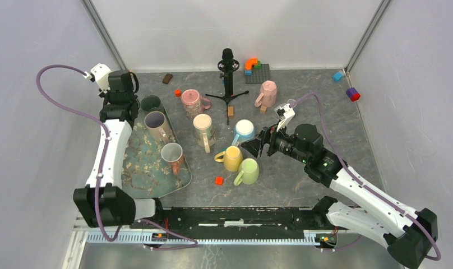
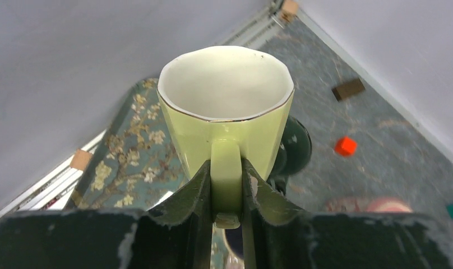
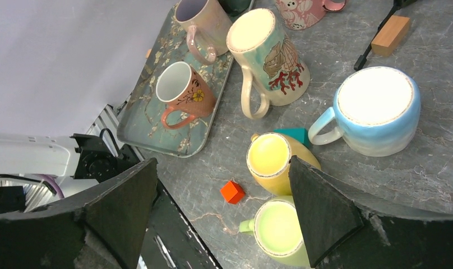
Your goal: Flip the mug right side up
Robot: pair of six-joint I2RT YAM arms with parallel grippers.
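Note:
My left gripper is shut on the handle of a pale yellow-green mug [image 2: 196, 140], upright with its white inside showing, over the left tray [image 1: 146, 176]; in the top view the arm hides it. My right gripper [image 1: 258, 144] stands open above the table, near several mugs lying bottom up: a blue one [image 3: 375, 103], a tall patterned one [image 3: 272, 73], a yellow one [image 3: 269, 157] and a green one [image 3: 279, 230].
A peach mug [image 1: 172, 156], a lilac mug [image 1: 157, 126] and a dark mug [image 1: 151, 103] occupy the tray. A black stand [image 1: 227, 84] is at the back. Small blocks are scattered about. The right of the table is fairly clear.

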